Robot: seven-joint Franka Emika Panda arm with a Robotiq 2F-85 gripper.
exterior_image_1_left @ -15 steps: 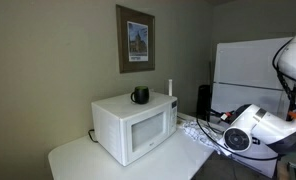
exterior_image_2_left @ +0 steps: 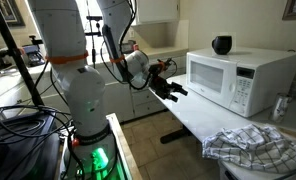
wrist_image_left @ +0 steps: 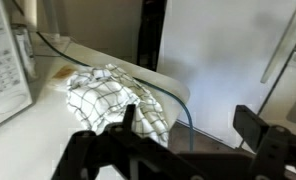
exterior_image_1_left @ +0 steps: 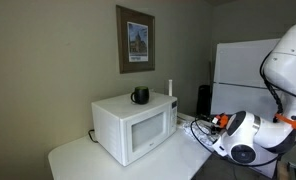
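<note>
My gripper is open, its two dark fingers wide apart with nothing between them. In the wrist view, a white checked cloth (wrist_image_left: 113, 92) lies crumpled on the white table, beyond the left finger. The same cloth (exterior_image_2_left: 253, 148) spreads near the front right in exterior view 2. A black mug (exterior_image_2_left: 222, 45) stands on top of the white microwave (exterior_image_2_left: 253, 85). In exterior view 2, the dark gripper hangs off to the left of the microwave; its fingertips are hard to make out there.
The table (exterior_image_2_left: 193, 118) is bare in front of the microwave. A clear bottle (exterior_image_2_left: 279, 108) stands by the microwave's right side. A cable runs along the table's edge in the wrist view, with a pale fridge-like door (wrist_image_left: 223, 60) beyond.
The arm's large round joint has sunk a little, and the wrist part beyond it has turned, showing more of its orange part. The mug and microwave have stayed in place.
</note>
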